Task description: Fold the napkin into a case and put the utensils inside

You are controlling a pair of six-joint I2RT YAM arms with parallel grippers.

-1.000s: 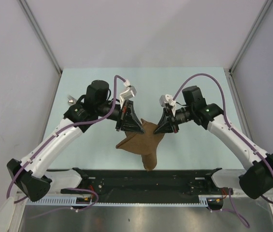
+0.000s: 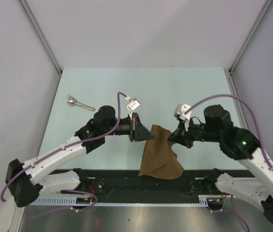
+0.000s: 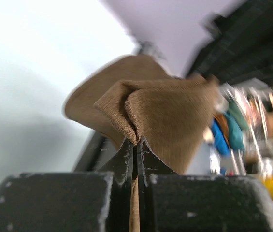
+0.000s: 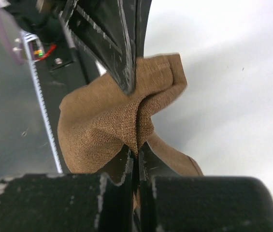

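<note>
A brown napkin (image 2: 158,157) hangs between my two grippers near the table's front edge, creased and draped down. My left gripper (image 2: 148,137) is shut on one part of it, the cloth gathered between its fingertips. My right gripper (image 2: 173,137) is shut on another part, with a fold rising out of its fingers. The utensils (image 2: 81,104), a spoon with other pieces, lie at the back left of the table, apart from both grippers.
The pale table (image 2: 143,87) is clear at the back right. Its front edge runs just below the napkin, with a dark strip beyond it.
Both grippers have moved to the right with the napkin, and the arms are lower in the top view. The napkin's hanging shape has changed.
</note>
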